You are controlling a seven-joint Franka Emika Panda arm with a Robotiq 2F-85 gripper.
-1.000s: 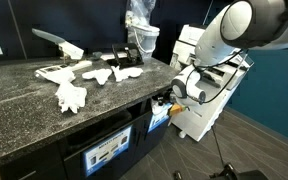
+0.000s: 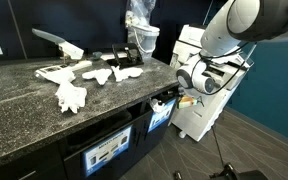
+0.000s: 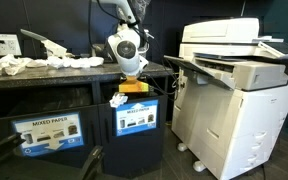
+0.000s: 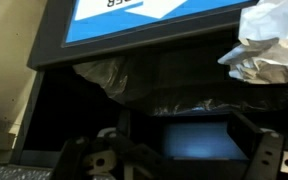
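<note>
My gripper stands open over the right-hand bin in the wrist view, its dark fingers (image 4: 117,136) wide apart with nothing between them. A crumpled white paper (image 4: 268,42) rests at the rim of that bin, off to the upper right and apart from the fingers. In exterior view 2 the same paper (image 3: 117,99) shows just left of the orange part of the gripper (image 3: 133,86). A dark liner covers the bin's inside (image 4: 174,85). From exterior view 1, the gripper (image 2: 188,101) is small, and its fingertips are hard to make out.
Several crumpled papers (image 2: 72,97) lie on the dark countertop (image 2: 29,118). A second bin with a "mixed paper" label (image 3: 49,134) stands to the left. The printer (image 3: 229,105) is close on the right. Open floor (image 2: 199,155) lies in front of the bins.
In exterior view 1 the arm and gripper have shifted to the right and slightly up over the last second. The papers on the countertop have not moved.
</note>
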